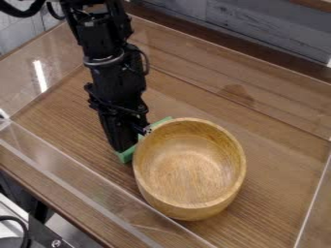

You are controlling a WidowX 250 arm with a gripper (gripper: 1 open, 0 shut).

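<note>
The black robot arm reaches down from the upper left to its gripper (126, 140), low over the wooden table, just left of a large tan bowl (189, 170). A green object (130, 152) lies against the bowl's left side, partly hidden by the bowl and the gripper. The gripper's fingertips are at or just beside the green object; they look close together, and I cannot make out whether anything is between them.
The table (233, 87) is clear behind and to the right of the bowl. A grey wall runs along the back. A clear edge strip lies along the left front, with dark cables at the lower left.
</note>
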